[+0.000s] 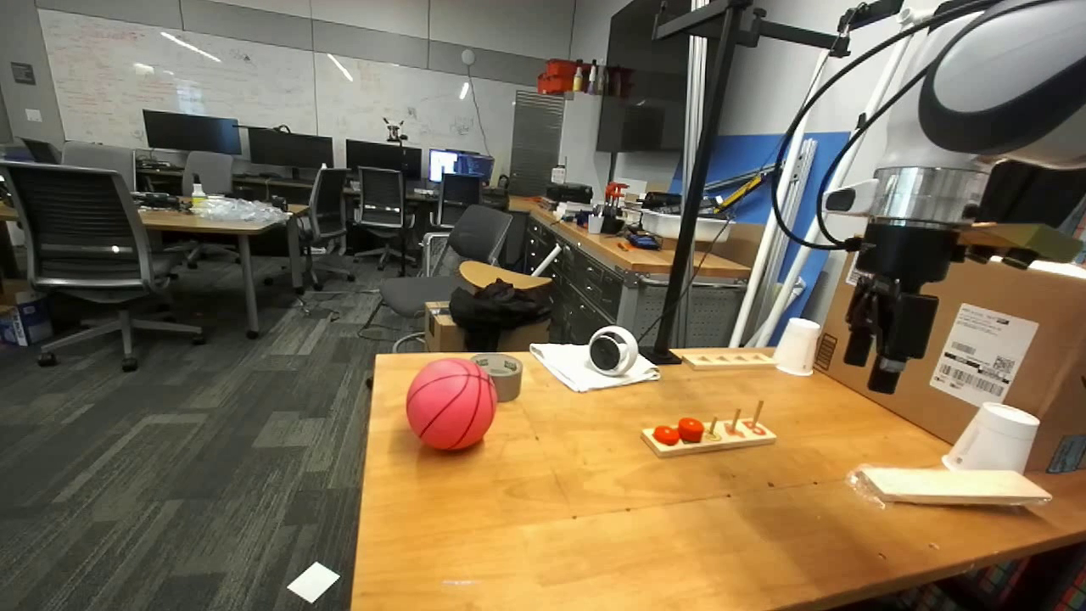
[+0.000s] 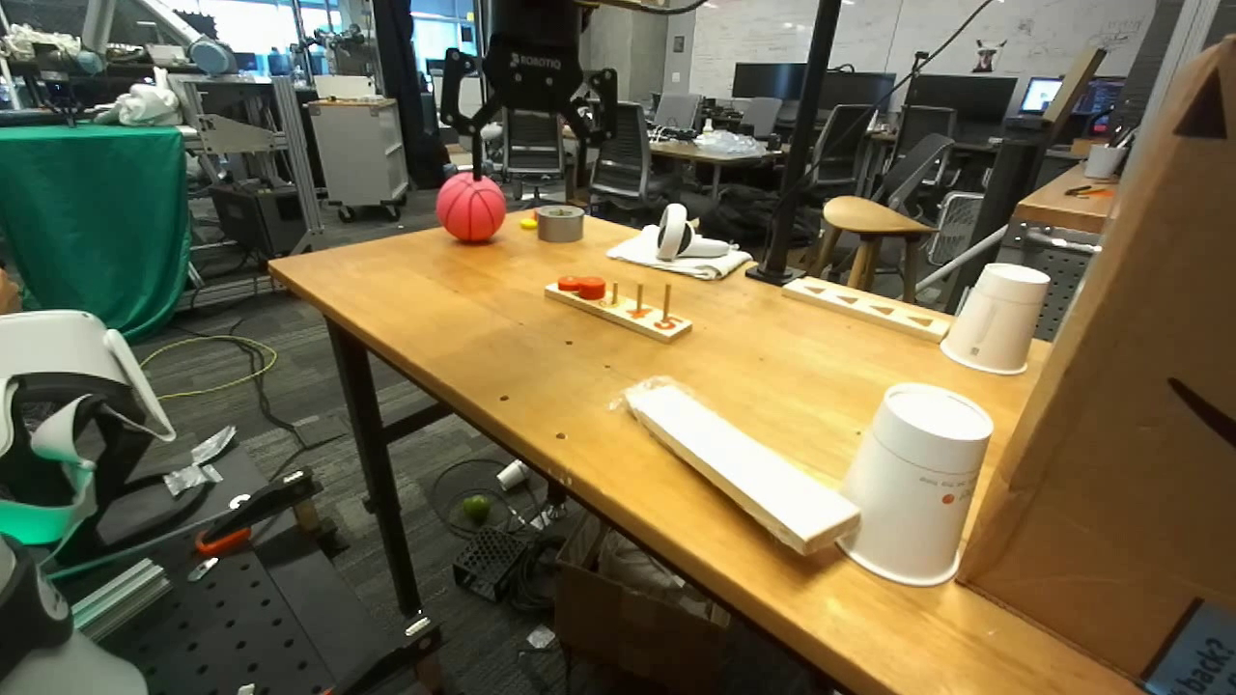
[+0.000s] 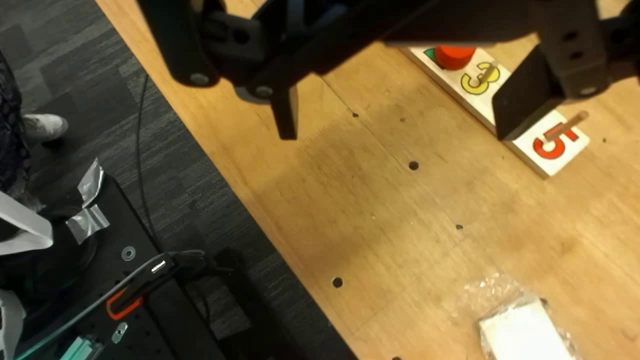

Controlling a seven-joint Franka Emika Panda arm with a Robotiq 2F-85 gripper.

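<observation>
My gripper (image 2: 535, 156) hangs open in the air above the table, nothing between its fingers. In the wrist view its two dark fingertips stand wide apart, the left over bare wood and the right over the peg board. The number peg board (image 1: 708, 438) lies on the table. Red rings (image 2: 591, 288) sit at one end of it, and bare pegs (image 3: 567, 126) stand at the end marked 5. Behind the board rests a pink basketball (image 1: 450, 404), with a roll of grey tape (image 2: 561, 224) beside it. Past the tape a small yellow piece (image 2: 528, 222) shows in the second exterior view.
Near the right end lie a wrapped wooden block (image 2: 738, 464) and an upturned white cup (image 2: 918, 483), by a large cardboard box (image 1: 916, 336). A second cup (image 1: 798, 346), a slotted wooden strip (image 2: 866, 308) and a white cloth (image 1: 576, 367) line the back. The front middle is clear.
</observation>
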